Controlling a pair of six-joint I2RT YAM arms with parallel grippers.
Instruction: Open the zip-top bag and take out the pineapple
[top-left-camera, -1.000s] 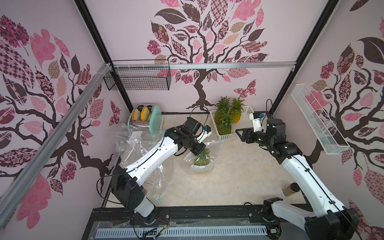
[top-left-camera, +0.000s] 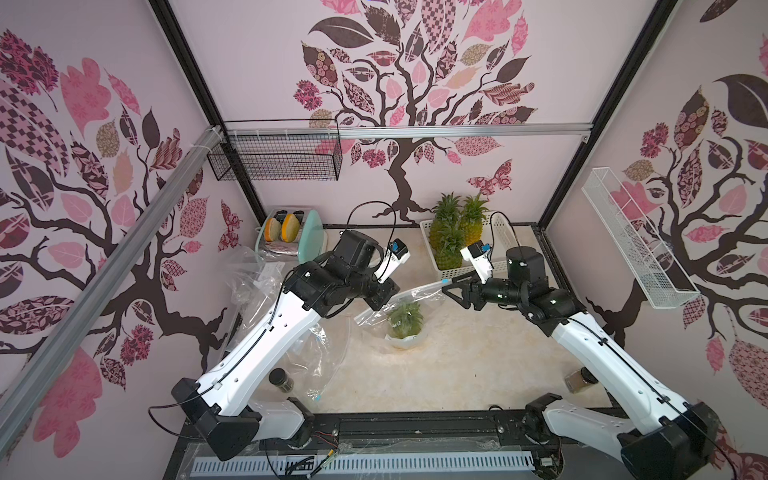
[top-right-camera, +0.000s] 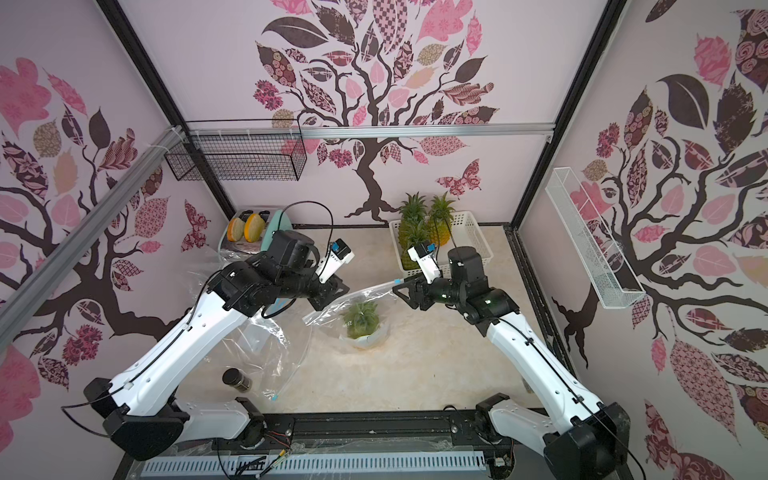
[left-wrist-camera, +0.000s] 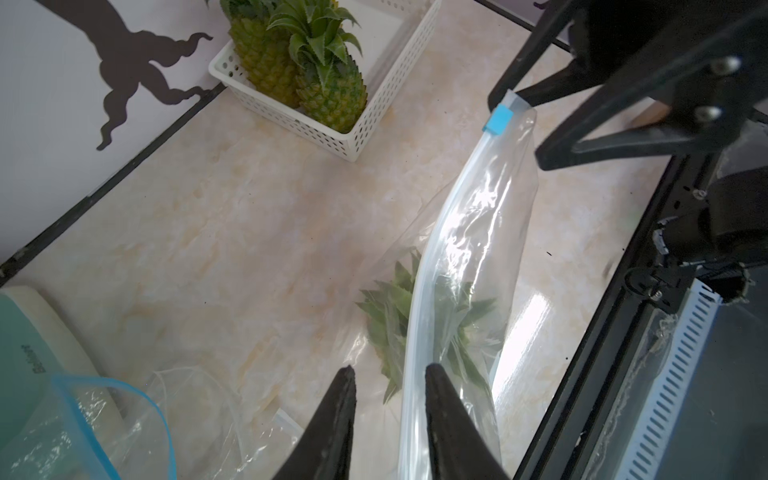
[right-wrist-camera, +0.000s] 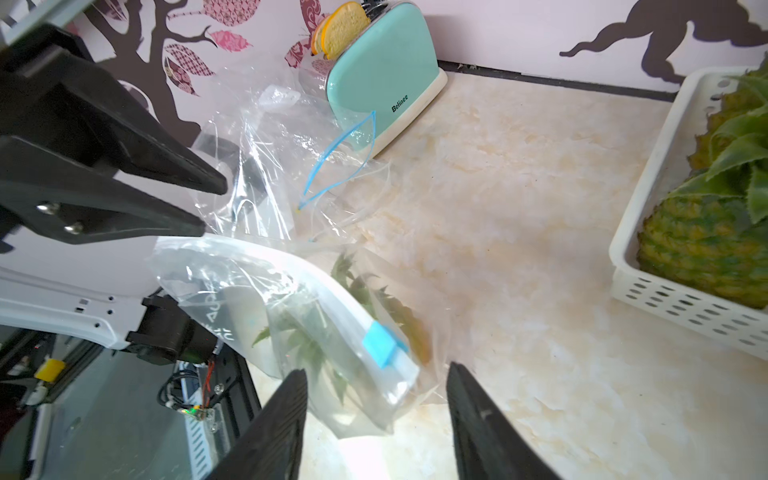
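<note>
A clear zip top bag (top-left-camera: 404, 342) stands mid-table, the pineapple's green leaves (top-left-camera: 405, 319) showing through it. Its white zip strip (left-wrist-camera: 415, 320) runs between my two grippers, with a blue slider (right-wrist-camera: 384, 344) near the right end. In the left wrist view, my left gripper has a gap between its fingers, and the strip passes through that gap. My right gripper is open wider around the slider end of the bag; bare space shows on both sides of that corner. The pineapple's body is mostly hidden by its leaves.
A white basket (left-wrist-camera: 352, 145) with several pineapples stands at the back. Behind the left arm sit a mint toaster (right-wrist-camera: 376, 72) and another clear bag (right-wrist-camera: 268, 152). A dark-topped jar (top-left-camera: 280, 379) is at front left. The table's right side is mostly free.
My right gripper has moved left and slightly down to the bag's slider end. My left gripper has shifted a little left, off the pineapple's top, and the bag's top now appears raised and stretched.
</note>
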